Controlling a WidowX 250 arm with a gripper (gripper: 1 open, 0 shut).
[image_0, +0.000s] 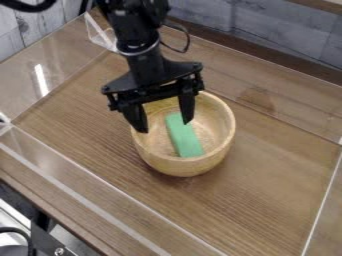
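A round light-wood bowl (221, 150) sits on the wooden table, with a flat green rectangular piece (185, 140) lying inside it. My black gripper (156, 105) reaches down from the top over the bowl's left and back rim, its two fingers spread wide and open, one at the left edge and one near the back right. I see nothing held between them; whether the fingertips touch the bowl is unclear.
The wooden table (281, 210) is mostly clear on the right, left and front. A dark object sits at the bottom-left corner, with a cable beside it.
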